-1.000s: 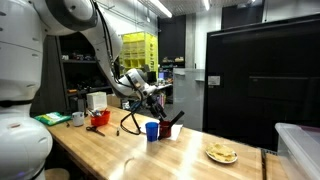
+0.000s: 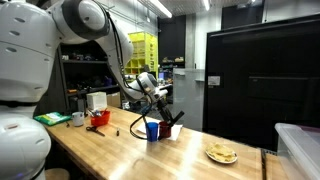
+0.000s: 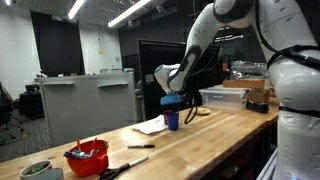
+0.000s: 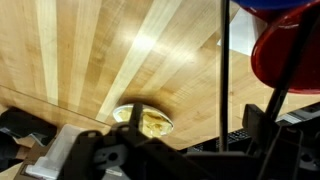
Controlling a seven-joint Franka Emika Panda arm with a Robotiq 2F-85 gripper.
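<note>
A blue cup (image 2: 152, 131) and a red cup (image 2: 166, 131) stand close together on the wooden table, under the arm's end. My gripper is open, with nothing held between its fingers. In the wrist view the red cup (image 4: 283, 50) and part of the blue cup (image 4: 262, 3) show at the upper right. Narrow dark bars cross in front of them; what they belong to is hard to tell. A white plate with yellow pieces (image 4: 152, 122) lies lower in that view, partly covered by the gripper's dark parts.
The plate (image 2: 220, 153) sits well to the right of the cups. White paper (image 3: 151, 126) lies beside them. At the far left end are a red basket (image 3: 87, 160), a dark-handled tool (image 3: 140, 147) and a bowl (image 3: 37, 169). Wide stretches of table are clear.
The arm's end has shifted slightly down and to the right in exterior view 1, staying near the cups. The cups and plate look unmoved.
</note>
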